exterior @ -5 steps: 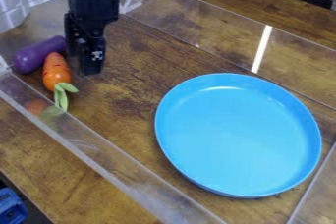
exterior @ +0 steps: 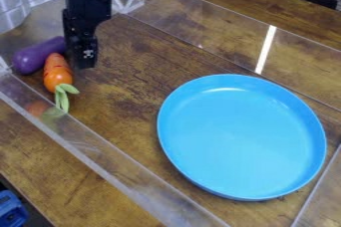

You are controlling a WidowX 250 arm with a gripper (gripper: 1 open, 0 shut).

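My black gripper point(exterior: 80, 54) hangs at the upper left, its fingertips low beside a purple eggplant point(exterior: 40, 56) and just above and right of a toy carrot point(exterior: 58, 75) with green leaves. The carrot lies on the wooden floor of a clear-walled tray. I cannot tell whether the gripper is open or shut. A large blue plate point(exterior: 241, 135) fills the right side.
Clear plastic walls point(exterior: 127, 171) border the workspace on the left, front and back. A blue object point(exterior: 8, 209) lies outside at the lower left. The middle floor between gripper and plate is bare.
My gripper has shifted very slightly to the left. The carrot, eggplant and plate look unmoved.
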